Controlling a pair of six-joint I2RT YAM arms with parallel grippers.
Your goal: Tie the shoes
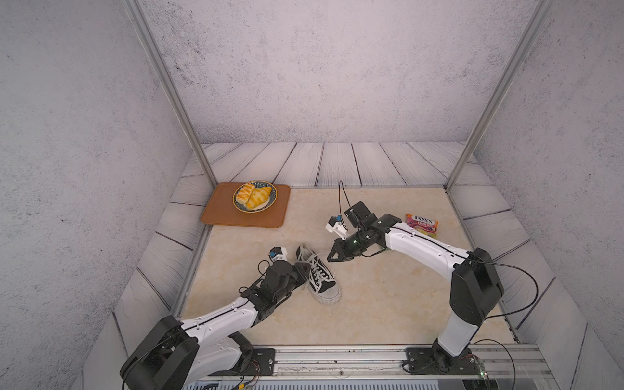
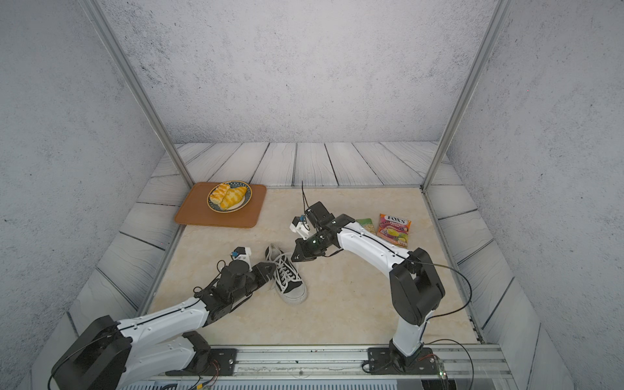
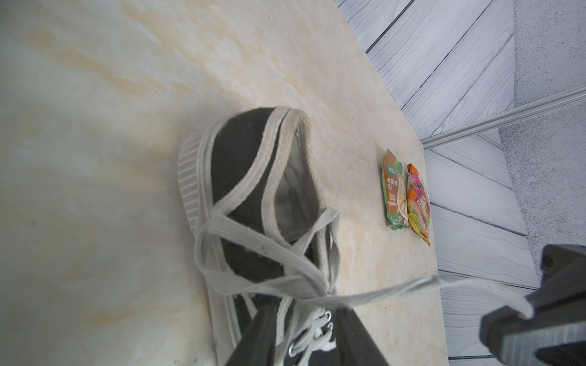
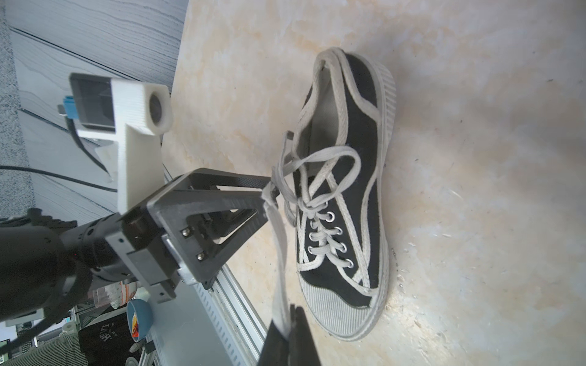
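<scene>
A black-and-white canvas shoe lies on the table with its white laces looped loosely over the opening and eyelets. My left gripper stands open over the shoe's side by the laces, as the left wrist view and top views show. My right gripper is shut on a white lace strand, which stretches from the knot area near the left gripper to its fingertips. In the top views it sits just right of the shoe, raised a little.
A brown tray with a plate of pastries lies at the back left. Snack packets lie at the back right, beyond the right arm. The table front is mostly clear.
</scene>
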